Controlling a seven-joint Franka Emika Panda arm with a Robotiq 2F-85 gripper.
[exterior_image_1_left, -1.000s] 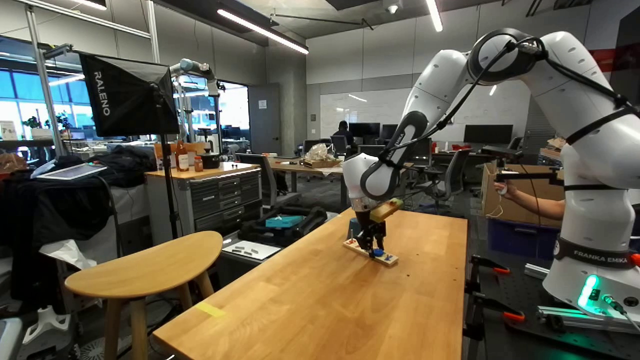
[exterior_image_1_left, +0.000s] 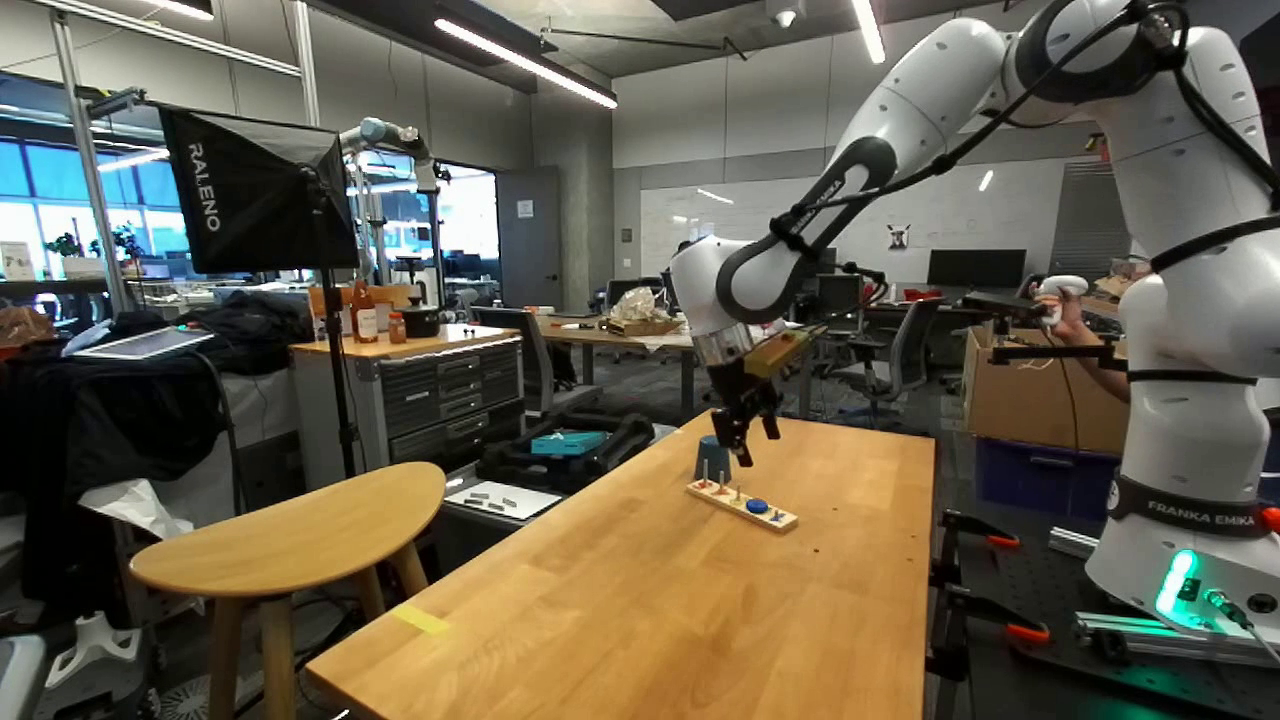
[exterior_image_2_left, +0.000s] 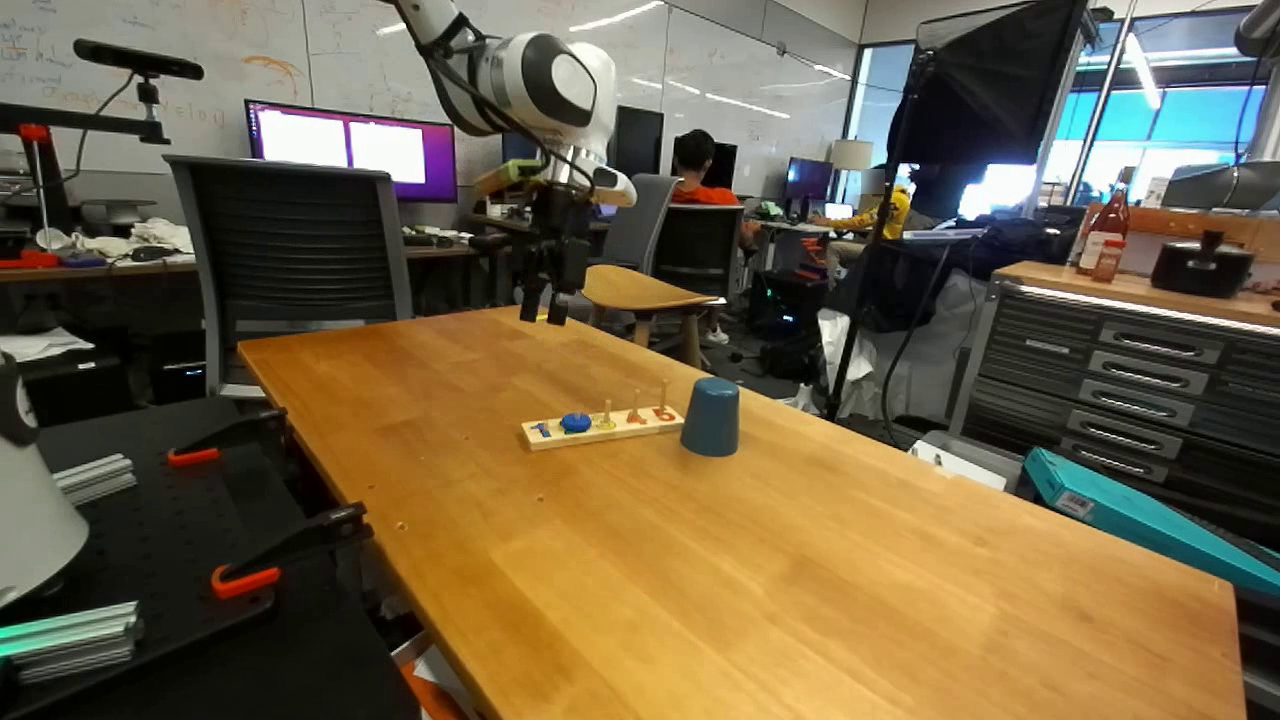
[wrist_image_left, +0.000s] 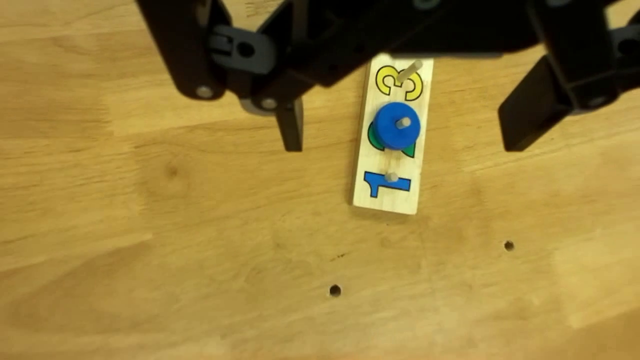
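A pale wooden peg board (wrist_image_left: 384, 201) with painted numbers and upright pegs lies on the table. The blue ring (wrist_image_left: 391, 131) sits on the peg at the green number, which it partly covers; the peg's tip pokes through its hole. At 1 and 3 the pegs are bare in the wrist view. My gripper is open above the board, its fingers wide apart with nothing held. Exterior view 2 has the gripper (exterior_image_2_left: 542, 317) well clear of the tabletop. The board's far end is hidden by the gripper in the wrist view.
A dark blue cup (exterior_image_2_left: 710, 418) stands upside down close to the board's far end. Much of the wooden table (exterior_image_1_left: 576, 600) is bare. Clamps (exterior_image_1_left: 1002, 614) grip the edge on the robot's side. A wooden stool (exterior_image_1_left: 294, 528) stands beside the table.
My gripper has risen from down at the blue ring to well above the board. The ring stays on the board, now in plain sight.
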